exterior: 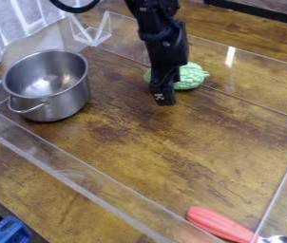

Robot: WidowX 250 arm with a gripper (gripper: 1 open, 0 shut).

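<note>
The black gripper [164, 93] hangs down over a pale green knobbly vegetable-like object [192, 76], partly hiding it; whether its fingers are open or closed on it is hard to tell. A steel pot [47, 81] with a wire handle sits to the left on the wooden table [159, 157].
A red-handled utensil [216, 224] lies at the bottom right, and a blue object [9, 231] is at the bottom left corner. Clear plastic walls edge the work area. The middle and right of the table are otherwise clear.
</note>
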